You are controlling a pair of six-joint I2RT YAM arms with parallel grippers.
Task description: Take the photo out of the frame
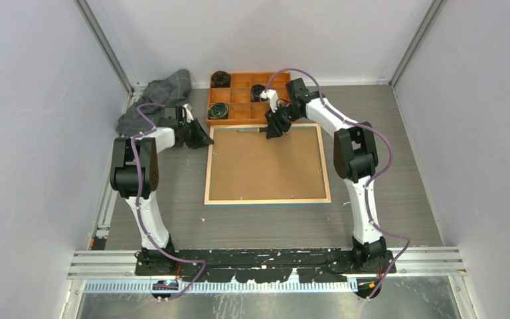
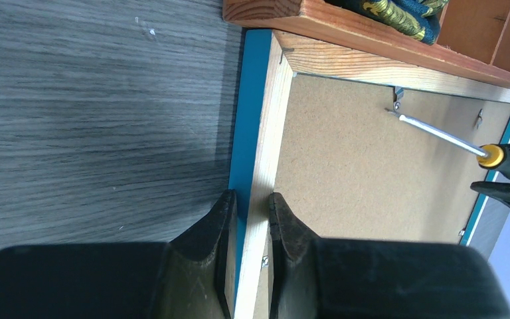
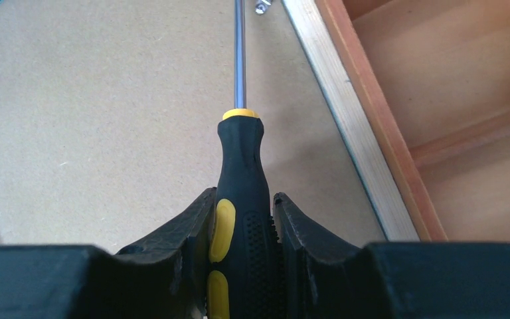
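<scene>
The picture frame (image 1: 267, 201) lies face down, its brown backing board (image 1: 265, 166) uppermost. My left gripper is shut on the frame's left bar (image 2: 269, 146), near the back left corner. In my right gripper is a black and yellow screwdriver (image 3: 242, 156), held by its handle above the board, its shaft pointing left in the top view. In the left wrist view, the screwdriver's tip is close to a small metal clip (image 2: 398, 97) at the back bar; whether they touch I cannot tell. Another clip (image 2: 479, 118) sits farther right. The photo is hidden.
Against the frame's back bar stands an orange wooden organizer (image 1: 241, 93) with coiled straps in some compartments. A grey cloth (image 1: 163, 96) lies at the back left. Bare table shows in front and to the right of the frame.
</scene>
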